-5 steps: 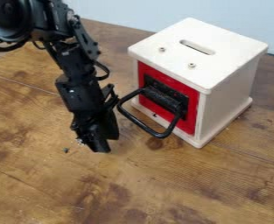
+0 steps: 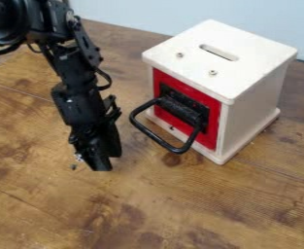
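My black gripper point(image 2: 94, 156) points down at the wooden table, low over its surface at the left of centre; whether its fingers are open or shut is hard to make out. Right of it stands a white wooden box point(image 2: 245, 117) with a red front panel point(image 2: 209, 140), a black inset and a black loop handle point(image 2: 178, 146) sticking out toward me. Its top has a slot and two screws.
The wooden table point(image 2: 167, 214) is bare in front and to the left. A pale wall runs along the back.
The arm and gripper have shifted slightly to the left over the last second. The box and its handle stay where they were.
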